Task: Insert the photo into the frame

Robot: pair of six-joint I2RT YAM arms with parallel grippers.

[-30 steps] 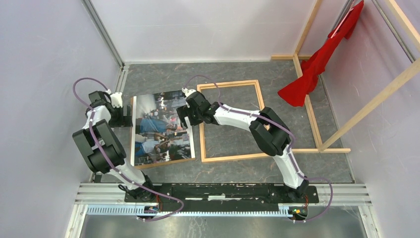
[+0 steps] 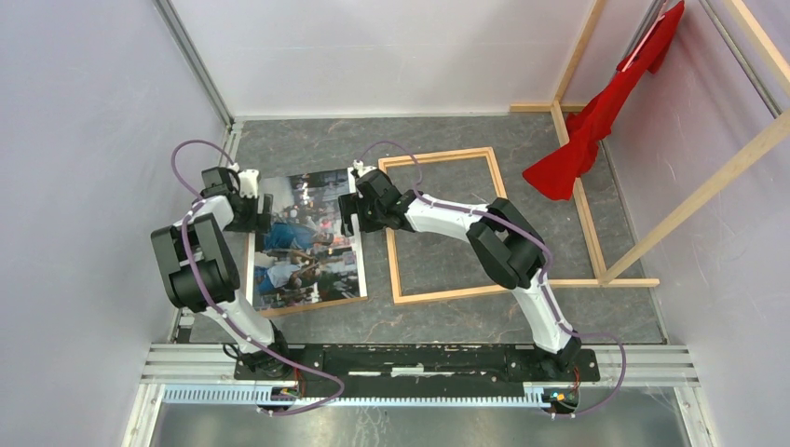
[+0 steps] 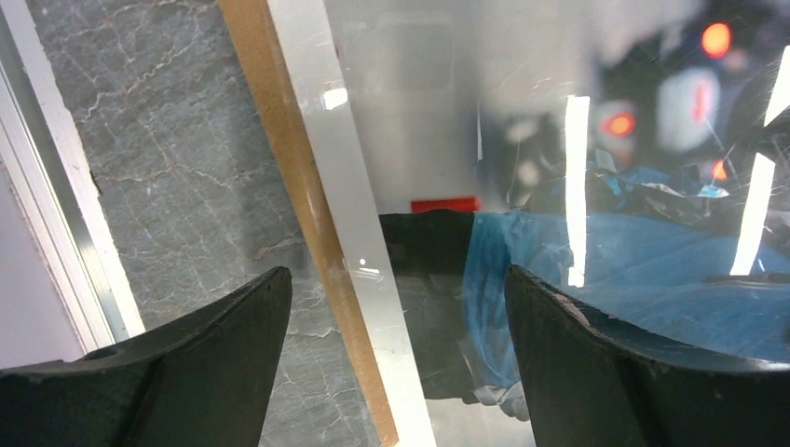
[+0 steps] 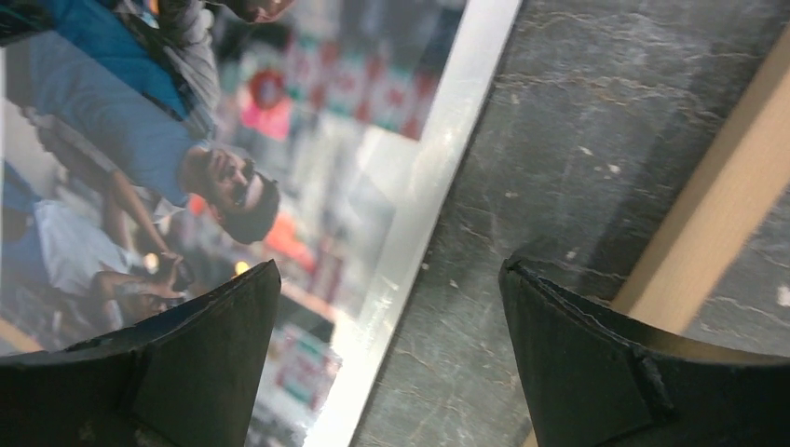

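The photo (image 2: 300,242), a street scene with a white border, lies flat on a thin wood-edged board on the floor's left half. The empty light-wood frame (image 2: 445,294) lies just right of it. In the left wrist view, the fingers of my left gripper stand apart on either side of the photo's left white border and the wooden edge (image 3: 307,196), nothing clamped. My right gripper is open over the photo's right white border (image 4: 424,191), one finger above the picture and the other over the floor near the frame's bar (image 4: 708,196).
A red cloth (image 2: 596,130) hangs on a wooden rack (image 2: 587,223) at the right. The left wall (image 2: 121,186) is close to my left arm. Grey floor (image 2: 447,135) is clear behind the frame.
My left gripper has moved right, from beside the board to over the photo's left edge. The frame and my right gripper have shifted slightly right. The photo appears still.
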